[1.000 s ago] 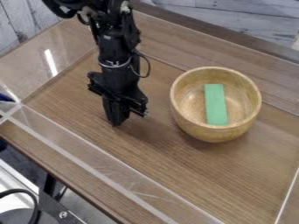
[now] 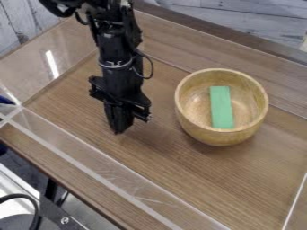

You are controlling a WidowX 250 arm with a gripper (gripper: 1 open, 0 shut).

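Observation:
A black robot arm reaches down from the upper left, its gripper (image 2: 118,120) low over the wooden table (image 2: 144,180), left of a tan bowl. The gripper looks shut, with nothing visible between its fingers. A flat green block (image 2: 221,108) lies inside the bowl (image 2: 192,128).
The table is clear in front of the gripper and to the lower right. A pale strip runs along the left edge, with a dark cable at the bottom left and a small blue item at the far left. A pale plank wall stands at the back right.
The arm and gripper have shifted very slightly over the last second. The bowl and green block have not moved.

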